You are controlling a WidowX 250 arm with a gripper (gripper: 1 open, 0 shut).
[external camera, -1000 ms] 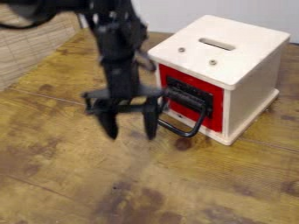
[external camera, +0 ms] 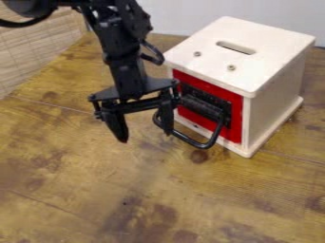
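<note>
My black gripper hangs open above the wooden floor, left of a white toy oven with a red front. Nothing shows between its fingers. A black hinged door or handle frame juts out low from the oven's front, just right of the gripper, whose right finger is near or overlapping it in this view.
The wooden surface is clear in the foreground and at the left. A woven light panel lies at the back left. A pale wall stands behind the oven.
My gripper has shifted slightly up compared with a second ago. The oven looks unchanged.
</note>
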